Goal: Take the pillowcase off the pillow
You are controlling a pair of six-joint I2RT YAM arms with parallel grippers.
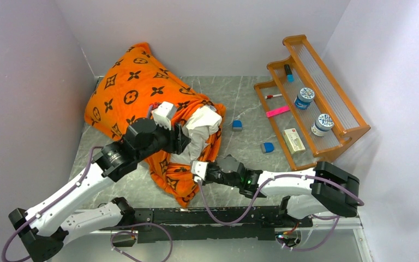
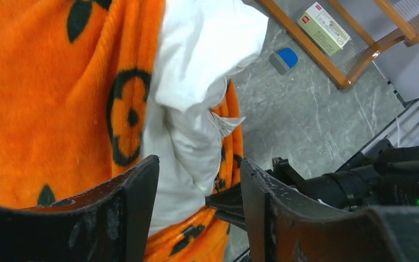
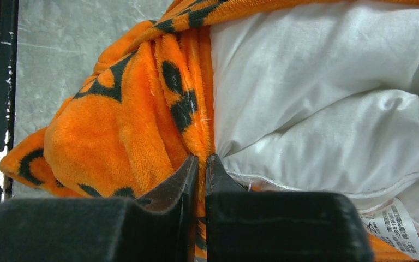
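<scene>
The orange pillowcase with black motifs covers most of the pillow, which leans toward the back left. White pillow fabric bulges out of its opening. In the left wrist view, my left gripper is partly open above the white pillow, its fingers apart and nothing held. My right gripper is at the near end of the opening. Its fingers are nearly together, with a narrow fold of the orange pillowcase bunched between them, right beside the white pillow.
A wooden rack with jars and a small box stands on the right. Two small blue-grey blocks lie on the grey floor between rack and pillow. Walls close off the left and back. A white tag shows near the opening.
</scene>
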